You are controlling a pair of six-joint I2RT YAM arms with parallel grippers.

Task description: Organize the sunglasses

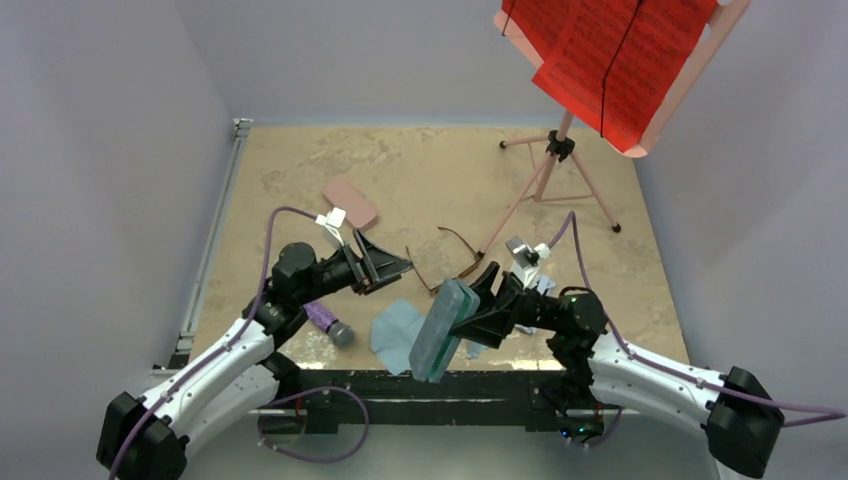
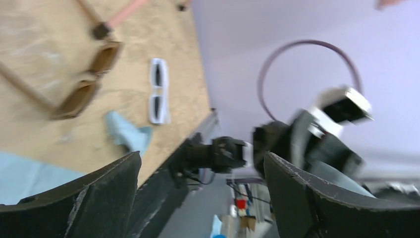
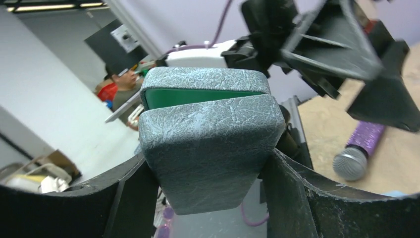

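My right gripper [image 1: 472,312] grips a grey-blue glasses case [image 3: 208,153] with a green lining, its lid slightly apart in the right wrist view. My left gripper [image 1: 395,265] stands open up and left of the case, empty between its fingers. Brown sunglasses [image 2: 79,94] lie folded out on the table behind the grippers. A light blue cloth [image 1: 395,335] lies flat near the front edge, and a smaller crumpled blue cloth [image 2: 126,131] lies beside white-framed glasses [image 2: 158,91].
A pink block [image 1: 350,200] sits at the back left, a purple microphone [image 1: 330,325] at the front left. A pink music stand [image 1: 560,150] with red sheets occupies the back right. The back middle of the table [image 1: 400,160] is clear.
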